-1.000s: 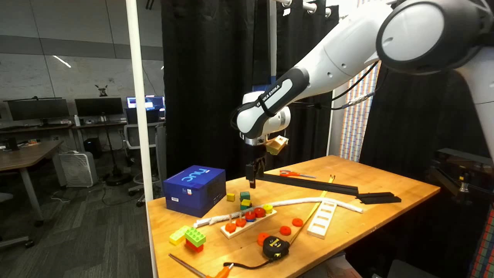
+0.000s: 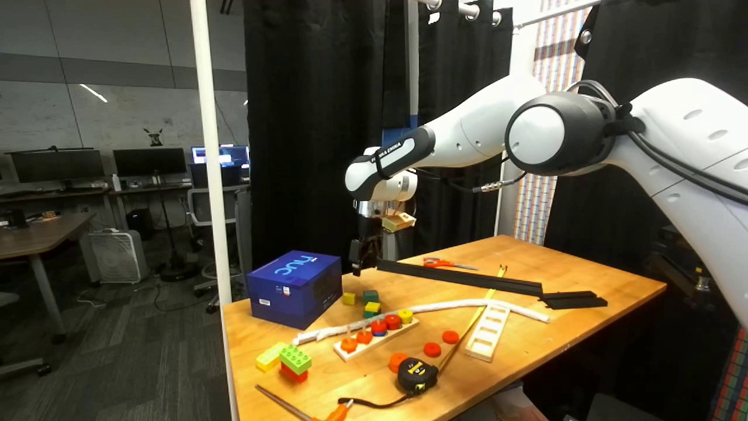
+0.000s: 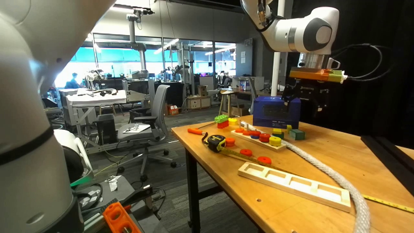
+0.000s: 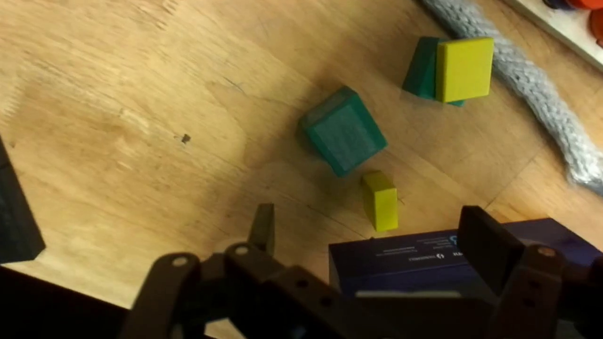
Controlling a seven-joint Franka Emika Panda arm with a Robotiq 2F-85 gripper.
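Observation:
My gripper is open above the table, with nothing held between its spread fingers. In the wrist view a small yellow block [image 4: 381,201] lies on the wood beyond the fingertips, close to the blue box [image 4: 395,260]. Farther from the gripper is a green block [image 4: 346,135] standing alone. Up and to the right, a yellow square block [image 4: 466,68] rests on another green block [image 4: 421,68]. In the second exterior view, my gripper [image 3: 304,103] hangs in front of or over the blue box [image 3: 267,112]; depth is hard to judge there.
A white rope [image 2: 435,306] curves past the blocks, beside a peg board [image 2: 382,339] with coloured rings. Black bars [image 2: 463,276], orange scissors [image 2: 438,262], a tape measure [image 2: 417,375] and a wooden frame [image 2: 488,330] also lie on the table. Bare wood [image 4: 141,141] shows left of the blocks.
In exterior view 1, my arm and gripper have shifted left, toward the blue box, and the gripper sits a little higher in the picture. Objects on the table have not moved.

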